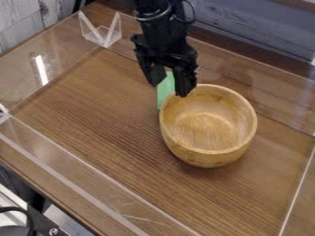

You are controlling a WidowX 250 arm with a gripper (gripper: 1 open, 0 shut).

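Note:
My black gripper (168, 76) hangs in the upper middle of the camera view, over a green object (164, 91) lying just behind a tan wooden bowl (207, 140). The gripper's fingers partly cover the green object, and I cannot tell whether they are open or shut or touching it. The bowl looks empty.
The wooden table (87, 147) is mostly clear on the left and at the front. Clear plastic stands sit at the top left (101, 26) and at the left edge. A raised edge runs along the back right.

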